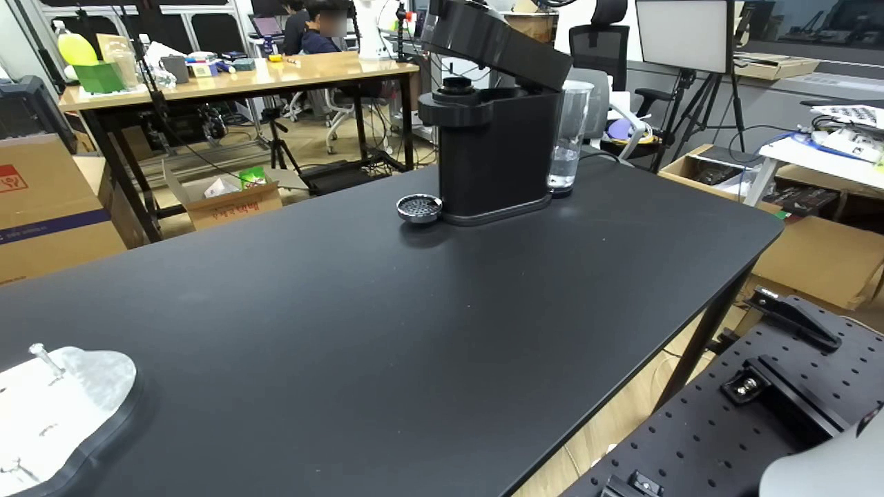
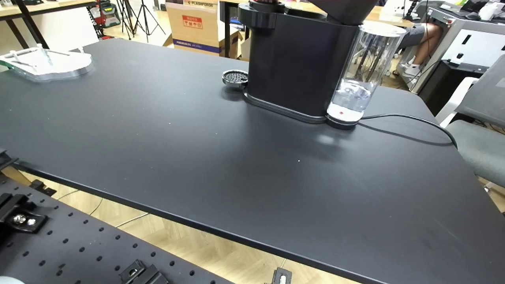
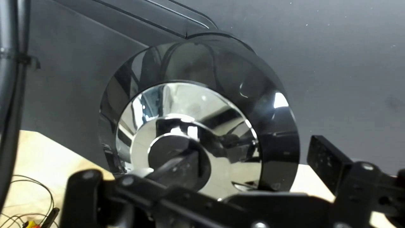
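The black coffee machine (image 1: 501, 149) stands at the far side of the dark table, its hinged lid (image 1: 497, 41) raised at a slant. In exterior view 2 the machine's body (image 2: 293, 66) shows from the water-tank side, with most of the lid cut off at the top. Across the wrist view spreads a glossy round black part with a chrome ring (image 3: 178, 100), apparently the lid's end. My gripper is open in front of it, one finger overlapping the ring's dark centre and the other off to the right. Whether either finger touches it, I cannot tell.
A clear water tank (image 2: 352, 94) partly filled with water adjoins the machine's back. A round metal drip grid (image 1: 419, 207) juts from its front. A white tray with pegs (image 1: 66, 389) lies at the table's other end; the tabletop between is clear.
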